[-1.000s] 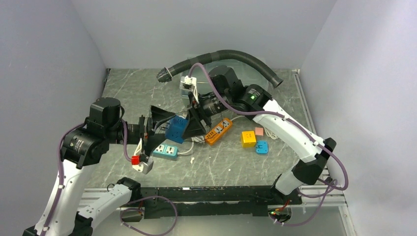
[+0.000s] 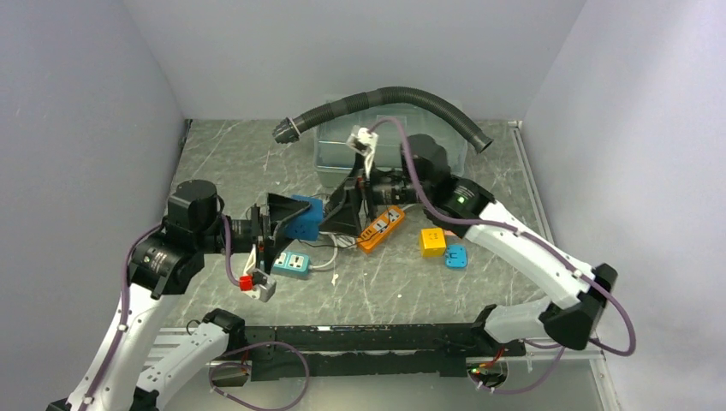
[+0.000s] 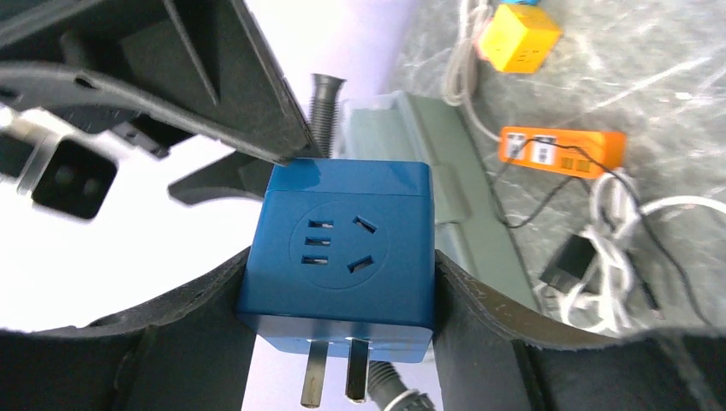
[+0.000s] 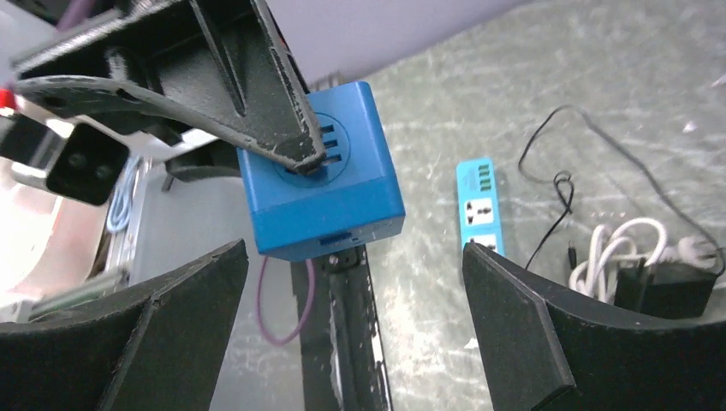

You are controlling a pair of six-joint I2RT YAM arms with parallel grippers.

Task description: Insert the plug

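A blue plug adapter (image 3: 347,223) is held up in the air, my left gripper shut on its sides. Its slotted face shows in the left wrist view, with two metal prongs (image 3: 358,370) sticking out at the lower end. My right gripper (image 2: 336,220) is open just to the right of the adapter (image 2: 304,220) in the top view. In the right wrist view, the adapter (image 4: 330,184) appears beyond the spread right fingers, with nothing between them. On the table lie a teal power strip (image 2: 291,265) and an orange power strip (image 2: 382,228).
A yellow cube (image 2: 432,242) and another blue plug piece (image 2: 455,256) rest at the right. A translucent bin (image 2: 330,154) and a black hose (image 2: 402,93) are at the back. White cable and a black adapter (image 4: 666,288) lie near the strips. The front table is mostly clear.
Both grippers shifted right. The right gripper now stands farther right than before, and the left gripper has also moved slightly right.
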